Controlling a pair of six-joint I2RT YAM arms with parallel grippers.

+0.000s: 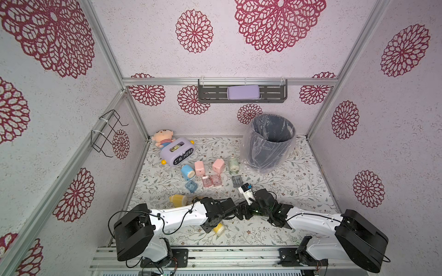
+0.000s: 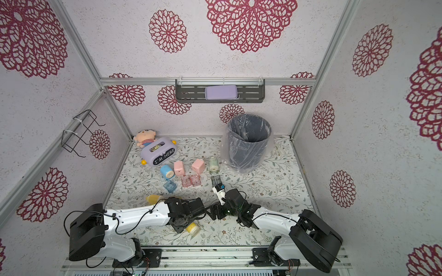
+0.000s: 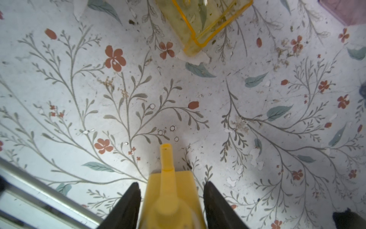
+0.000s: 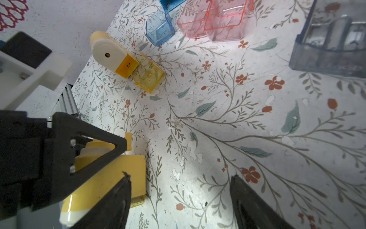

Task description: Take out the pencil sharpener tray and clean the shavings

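Observation:
A yellow sharpener with a small tube at its front sits between the fingers of my left gripper; whether they press on it I cannot tell. In the right wrist view this sharpener is at lower left, partly behind a black left finger. My right gripper stands open, only patterned tabletop between its fingers. Another yellow sharpener lies beyond, touching or close to a clear yellow tray. A grey clear tray, pink trays and a blue tray lie empty-looking further back.
Behind the trays stand a blue sharpener, two pink ones and a green one. A lined bin is at the back right, a purple sign holder at the back left. The right side of the table is clear.

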